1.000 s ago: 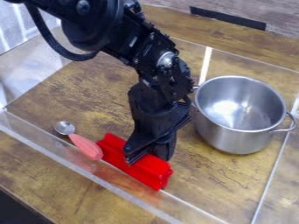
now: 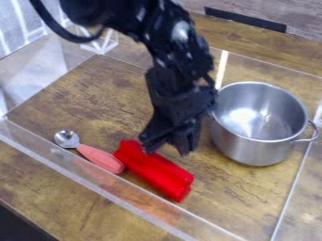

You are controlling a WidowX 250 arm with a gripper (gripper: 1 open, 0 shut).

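Observation:
My black gripper (image 2: 169,141) hangs in the middle of the view, blurred, just above and behind a red block (image 2: 157,172) that lies in the lower middle inside a clear-walled area. Its fingers are hard to make out, and I cannot tell how far apart they stand. The red block is in full view below it. A pink-handled scoop (image 2: 98,157) lies to the left of the block. A steel pot (image 2: 258,141) stands to the right of the gripper.
The wooden surface (image 2: 75,94) is bare at the upper left. Clear plastic walls run along the front and sides. The pot's near edge is close to the gripper on the right.
My gripper has risen up and away from the red block, uncovering more of it. The block has shifted slightly to the right.

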